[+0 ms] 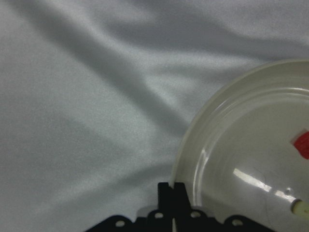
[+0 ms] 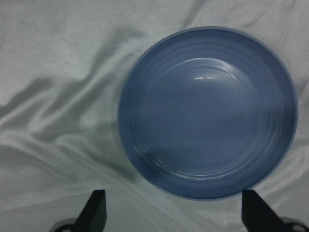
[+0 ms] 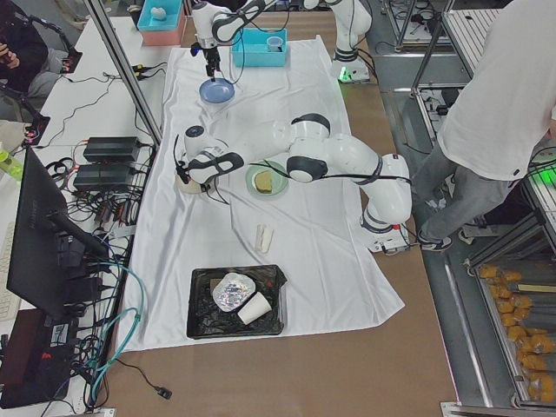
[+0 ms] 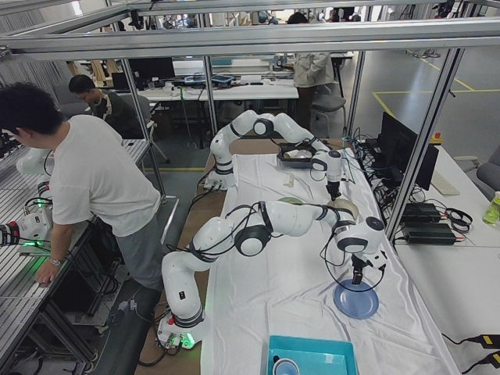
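Note:
A blue plate (image 2: 207, 113) lies on the white cloth, beneath my right gripper, which stands open at its near edge with nothing between its fingers. My left gripper is shut at the rim of a pale plate (image 1: 236, 135); whether the rim is between its fingers is unclear. That plate holds a red piece (image 1: 301, 144) and a pale yellow piece (image 1: 300, 208).
A green plate (image 3: 254, 181) with a yellow item, a black tray (image 3: 200, 313) with foil and a white cup, and a teal bin (image 3: 256, 56) are on the cloth. A person stands beside the table.

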